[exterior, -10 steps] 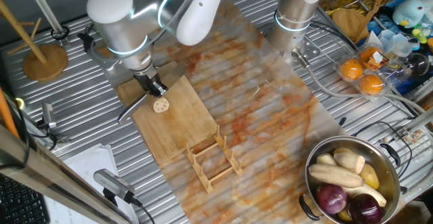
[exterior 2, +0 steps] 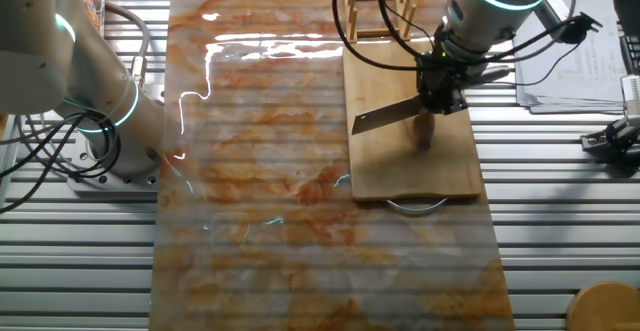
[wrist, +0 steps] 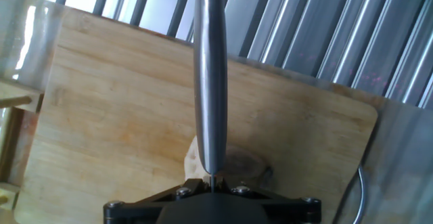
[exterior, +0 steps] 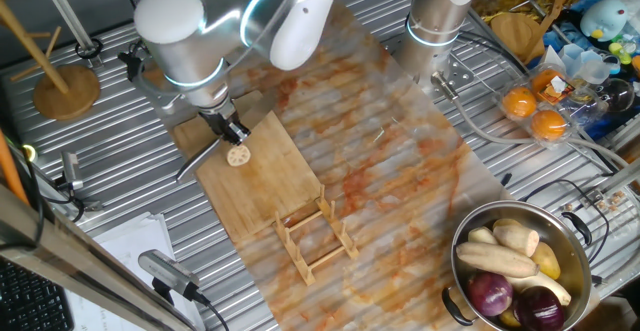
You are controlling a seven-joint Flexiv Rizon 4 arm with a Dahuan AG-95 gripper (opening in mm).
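Observation:
My gripper is shut on a knife near the middle of the wooden cutting board (exterior: 265, 186). The knife's metal handle (wrist: 211, 82) juts out from one side of the fingers, past the board's edge in exterior view 1. On the other side, the broad blade (exterior 2: 385, 116) reaches across the board. A pale cut piece of lotus root (exterior: 238, 156), with holes in its face, lies on the board right by the gripper. The wrist view shows that root piece (wrist: 247, 166) partly behind the handle and fingers; where the blade meets it is hidden.
A small wooden rack (exterior: 316, 239) stands at the board's end. To the right is a steel pot (exterior: 462, 261) of vegetables, and behind it oranges (exterior: 548, 124) in clear packaging. The marbled table surface (exterior: 400, 191) between board and pot is mostly bare.
Gripper and knife have shifted slightly. The visible root face has shifted a little as well. The knife stays held, and the board and rack are where they were.

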